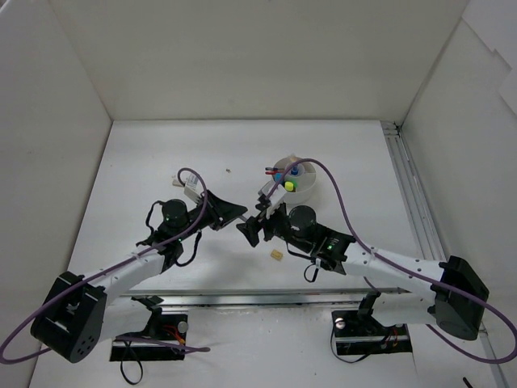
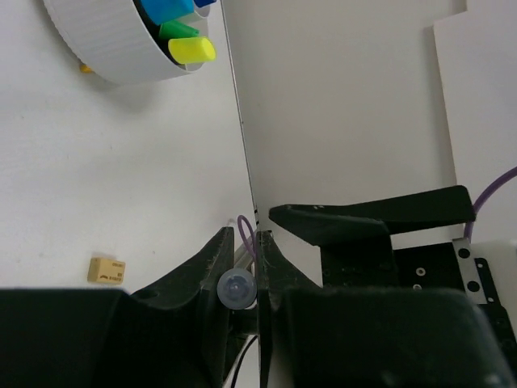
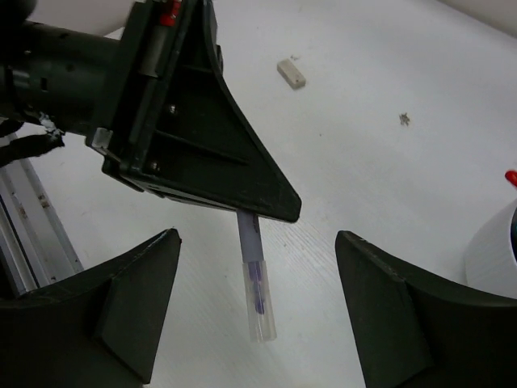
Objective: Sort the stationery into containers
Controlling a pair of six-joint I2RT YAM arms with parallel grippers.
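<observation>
My left gripper (image 1: 238, 212) is shut on a slim grey pen (image 3: 250, 238) with a clear end, seen end-on in the left wrist view (image 2: 237, 288) and hanging below the fingers in the right wrist view. My right gripper is part open around that pen, whose clear end lies between its fingertips in that view; contact cannot be told. A white round container (image 1: 305, 190) holds blue, green, yellow (image 2: 191, 50) and red stationery at the back right.
A yellow block (image 1: 276, 255) lies on the front table. A pale eraser-like block (image 3: 291, 74) and a small dark bit (image 3: 404, 119) lie farther back. The table's left part is mostly clear.
</observation>
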